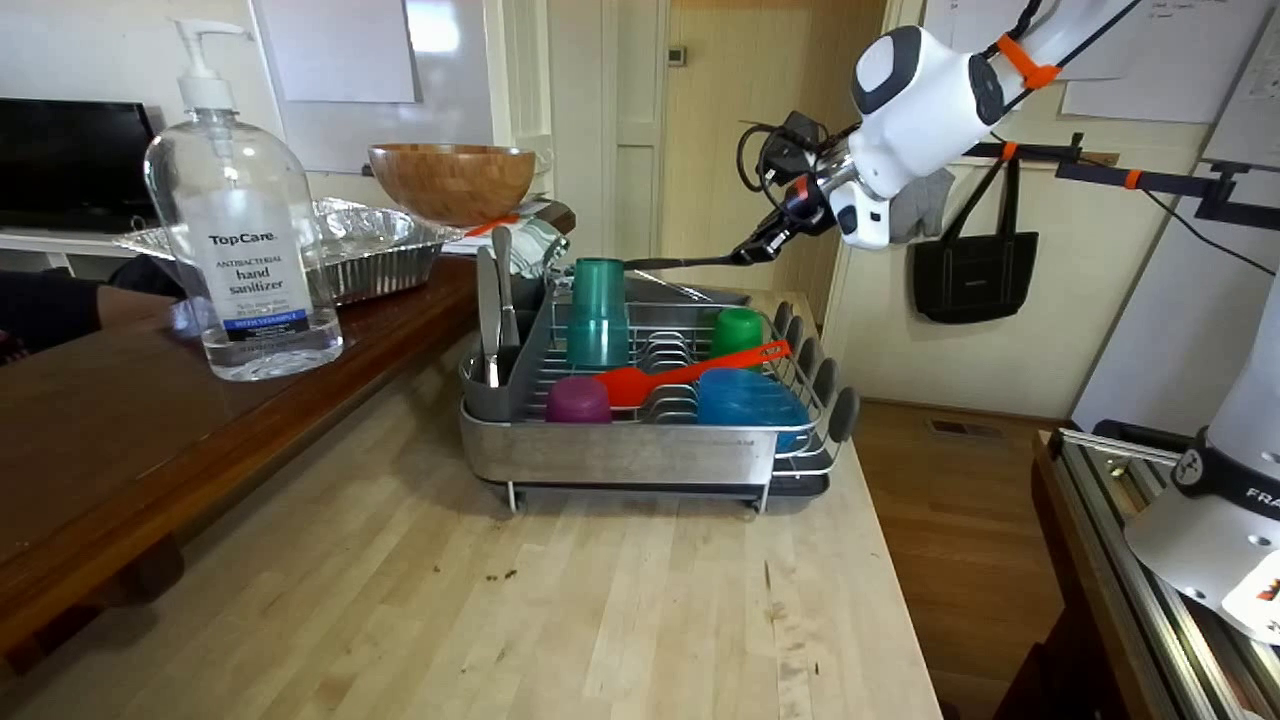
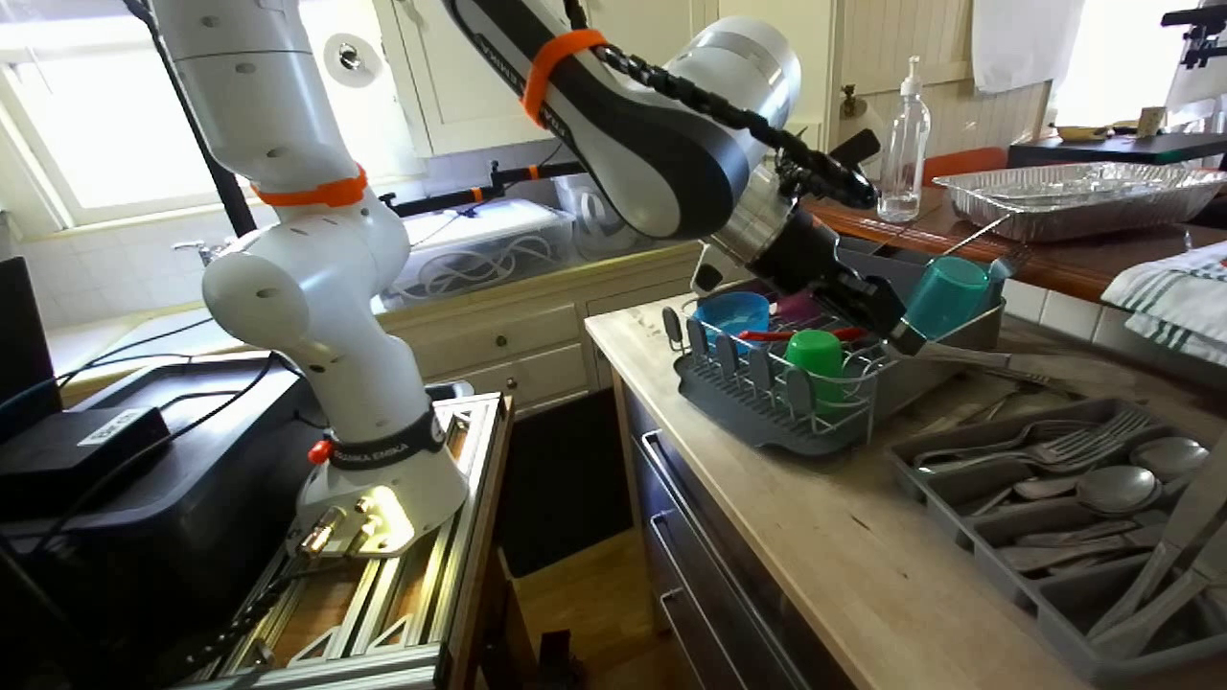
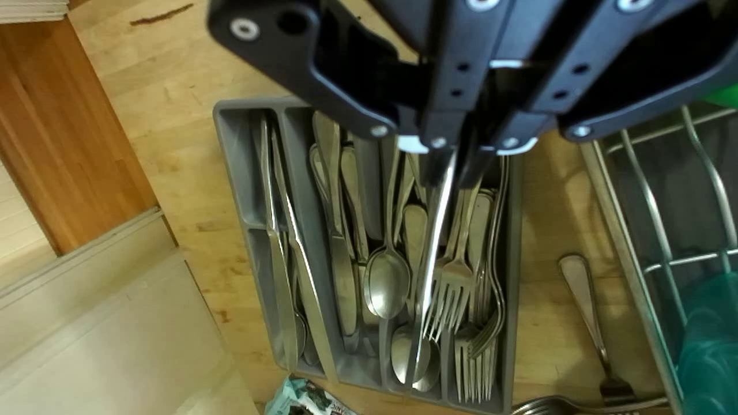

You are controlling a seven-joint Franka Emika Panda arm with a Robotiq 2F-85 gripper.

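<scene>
My gripper is shut on a table knife [image 3: 433,256], whose blade slants away from the fingertips. Seen from the wrist, the knife passes over the grey cutlery tray [image 3: 513,290], in front of its forks and spoons. In exterior view 1 the gripper [image 1: 753,250] is above and behind the dish rack, and the knife [image 1: 678,262] sticks out nearly level to the left. Exterior view 2 has the gripper [image 2: 903,328] at the rack's side, with the knife [image 2: 972,357] reaching out toward the tray [image 2: 978,531]. The part between the fingers is hidden.
The dish rack [image 1: 618,454] carries a teal cup [image 1: 599,314], a green cup [image 1: 737,329], a purple cup [image 1: 578,400], a blue bowl [image 1: 750,398] and a red spatula [image 1: 690,372]. A loose fork [image 3: 584,297] lies between tray and rack. The counter's front is clear.
</scene>
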